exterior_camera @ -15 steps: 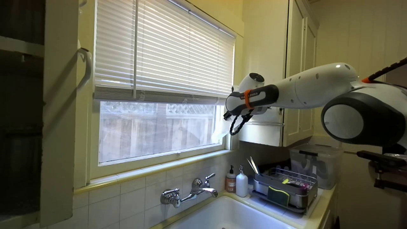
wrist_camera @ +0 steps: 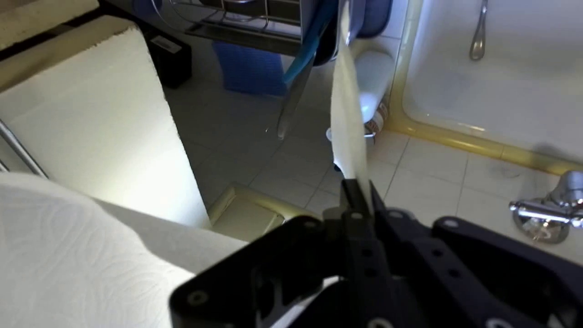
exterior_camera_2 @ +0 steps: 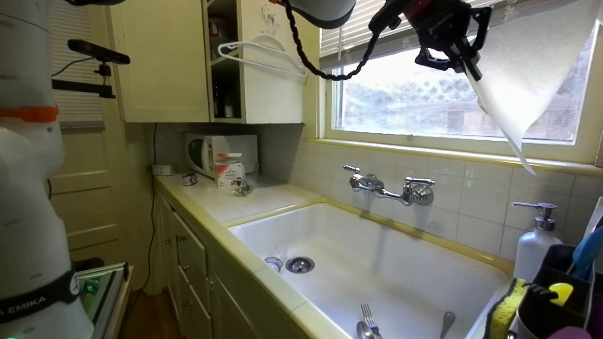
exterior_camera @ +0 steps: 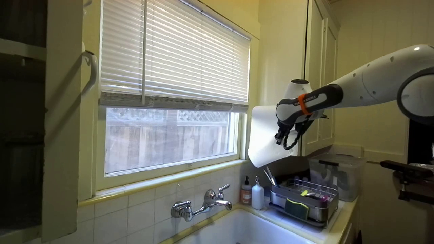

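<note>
A white paper towel sheet (exterior_camera_2: 531,62) hangs before the window in exterior view 2, its lower corner dangling in a point. My gripper (exterior_camera_2: 473,68) is shut on the sheet's edge. In the wrist view a thin white strip of it comes out between the closed black fingers of the gripper. Textured white paper (wrist_camera: 65,257) fills the lower left there; whether it joins the pinched strip cannot be seen. From exterior view 1, the paper (exterior_camera: 264,140) spreads beside the gripper, in front of the cabinet.
Below stand a dish rack (exterior_camera: 305,203), a white soap bottle (exterior_camera: 257,195) and a brown one (exterior_camera: 246,193). The sink (exterior_camera_2: 350,248) holds some cutlery. A faucet (exterior_camera_2: 393,192) juts from the tiled wall. Upper cabinets (exterior_camera: 319,73) flank the window.
The arm has drawn back to the right in exterior view 1, away from the window. The white paper now shows broadly beside the gripper, where little of it was visible before.
</note>
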